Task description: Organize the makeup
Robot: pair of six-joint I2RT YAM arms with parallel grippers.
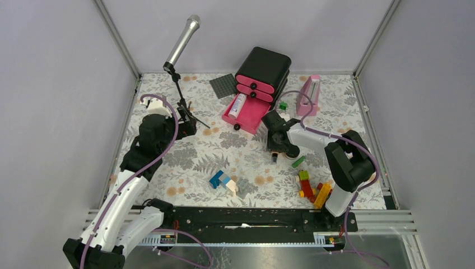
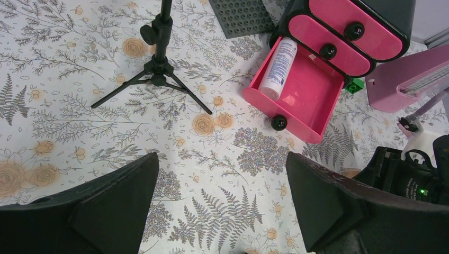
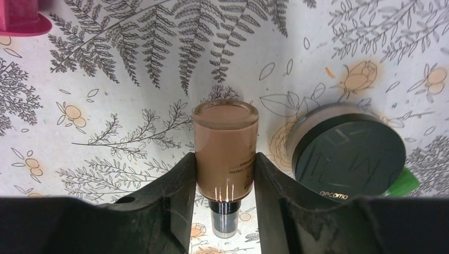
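In the right wrist view a foundation bottle [image 3: 226,153], tan with a clear-ended black cap, lies between the fingertips of my right gripper, which is shut on it. Just right of it is a round jar with a dark lid [image 3: 349,157]. The top view shows only the bottle's cap end [image 1: 274,158] below that gripper. A pink drawer [image 2: 312,100] of the black makeup organizer [image 1: 263,67] stands pulled out, a white tube [image 2: 280,69] lying along its left side. My left gripper is open and empty, over bare table left of the drawer.
Behind the left gripper rises a microphone stand [image 1: 182,101]. A pink holder [image 1: 310,95] is at the back right. Toy blocks [image 1: 322,195] lie front right, more blocks [image 1: 227,183] front middle, and a green block [image 1: 298,161] by the jar. The table's middle left is clear.
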